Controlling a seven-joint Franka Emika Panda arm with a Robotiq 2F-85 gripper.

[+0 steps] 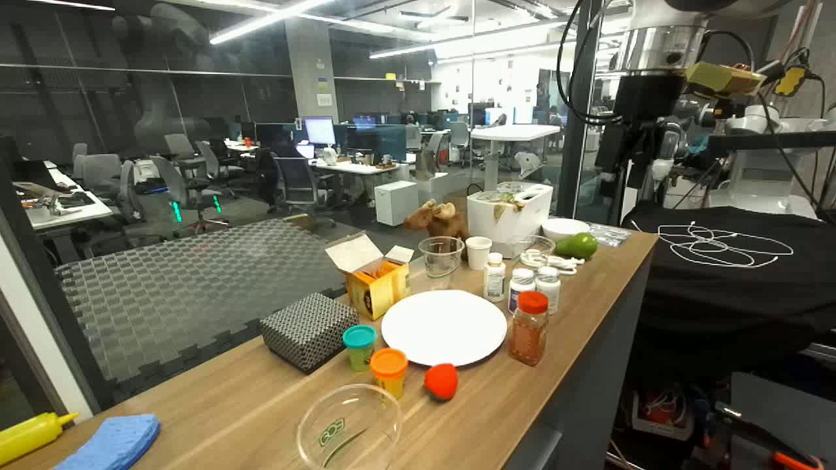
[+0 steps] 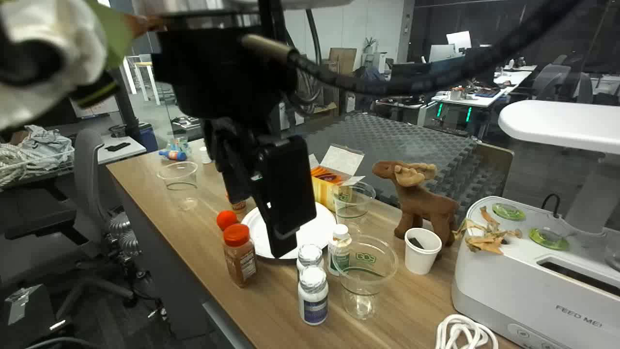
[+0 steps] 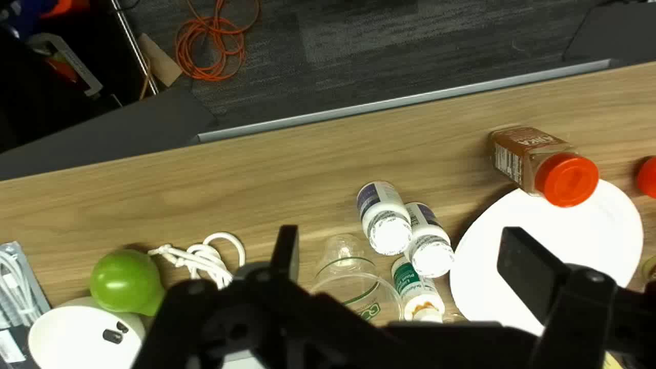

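Wide open and empty, my gripper hangs over the counter, its two black fingers (image 3: pixel 286 255) far apart in the wrist view. Between them, lower down, stand three white bottles: one blue-labelled bottle (image 3: pixel 380 212), a second bottle (image 3: pixel 427 243) and a green-labelled one (image 3: pixel 413 283). A clear plastic cup (image 3: pixel 353 289) is beside them. The white plate (image 1: pixel 444 328) is empty on the counter, with a red-capped spice jar (image 1: pixel 530 329) at its edge. In exterior view 2 the gripper (image 2: pixel 261 212) blocks part of the plate.
Beyond the plate are an open yellow box (image 1: pixel 376 283), a black patterned box (image 1: pixel 309 330), play-dough tubs (image 1: pixel 360 346) and a red object (image 1: pixel 441 381). A brown toy moose (image 2: pixel 421 200), paper cup (image 2: pixel 422 251) and white planter (image 2: pixel 540 285) crowd the other end. Bare wood runs along the counter's front edge.
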